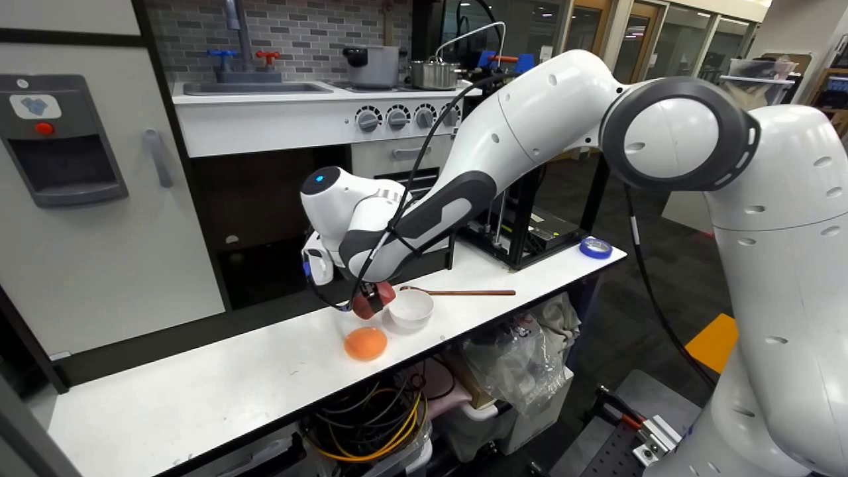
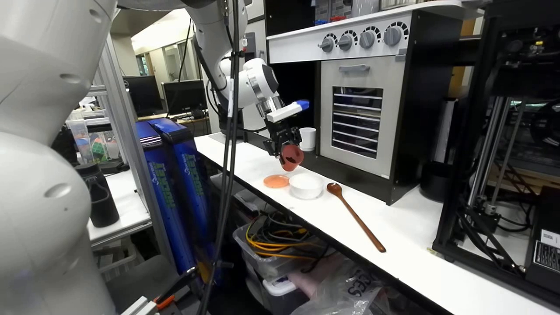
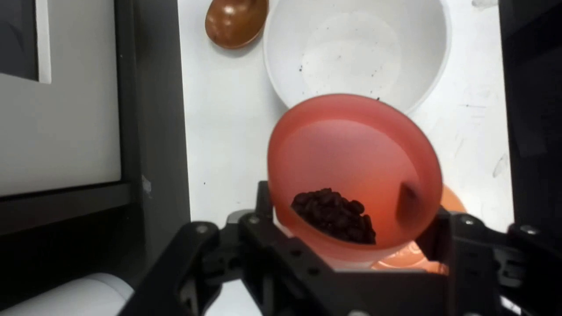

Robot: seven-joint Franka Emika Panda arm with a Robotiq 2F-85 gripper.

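Note:
A red cup (image 3: pixel 353 152) is held tilted in my gripper, whose fingers press on either side of it. Dark beans (image 3: pixel 337 216) are heaped inside, against the cup's lower wall. The white bowl (image 3: pixel 363 42) stands on the counter just beyond the cup's rim, with only a few dark specks on its floor. In the second exterior view the cup (image 2: pixel 292 157) hangs above the counter, a little behind and left of the bowl (image 2: pixel 306 186). An orange lid-like disc (image 1: pixel 366 343) lies flat beside the bowl, partly hidden by the cup in the wrist view.
A wooden spoon (image 2: pixel 357 218) rests on the counter to the right of the bowl. Against the oven side stands a white cup (image 2: pixel 307 138). A roll of blue tape (image 1: pixel 596 248) sits at the far end. The counter's left stretch (image 1: pixel 199 389) is bare.

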